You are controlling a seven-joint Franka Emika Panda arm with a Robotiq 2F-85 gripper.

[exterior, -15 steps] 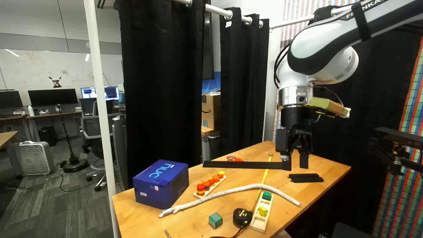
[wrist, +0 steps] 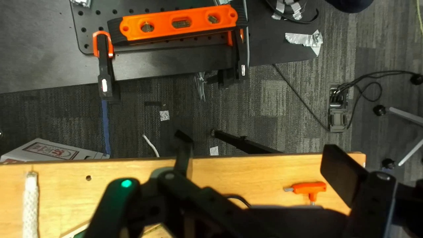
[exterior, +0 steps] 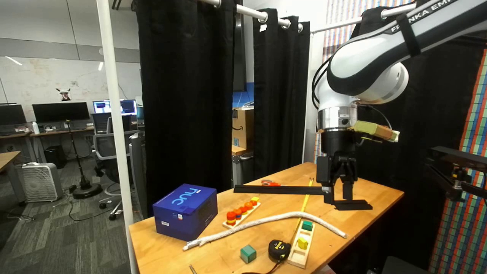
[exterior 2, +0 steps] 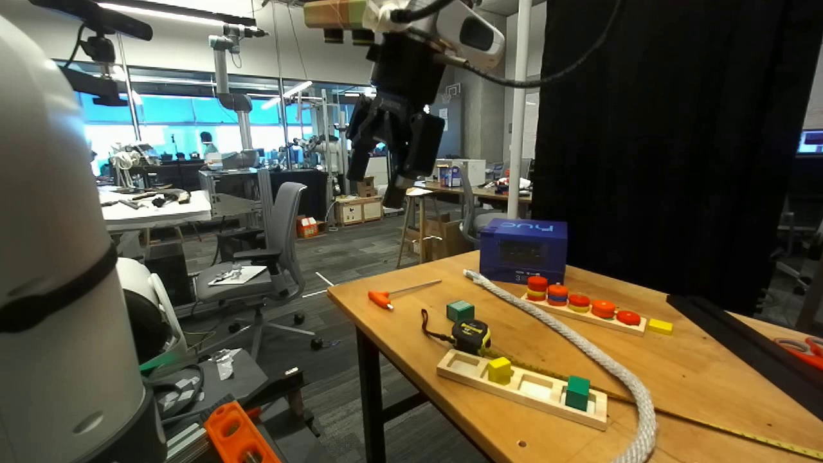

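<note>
My gripper [exterior: 338,197] hangs in the air above the table, its fingers spread and nothing between them. In the second exterior view the gripper [exterior 2: 378,181] is well above the tabletop. A wooden tray [exterior 2: 470,373] on the table holds a yellow block [exterior 2: 499,370] and a green block [exterior 2: 577,393] in separate compartments. A loose teal block [exterior 2: 460,311] lies beside the black tape measure [exterior 2: 471,336]. The white rope [exterior 2: 575,337] stretches between this tray and a second wooden board with red, yellow and blue discs [exterior 2: 559,296]. Dark fingers [wrist: 341,173] frame the table edge in the wrist view.
A blue box [exterior: 185,211] stands at the table's left. Black strips [exterior: 278,189] lie toward the back, near red-handled scissors [exterior: 269,183]. The extended yellow tape [exterior: 306,199] crosses the table. An orange-handled tool [wrist: 310,188] lies by the edge.
My gripper has moved slightly left and lower in the first exterior view, still open. The table objects have not moved.
</note>
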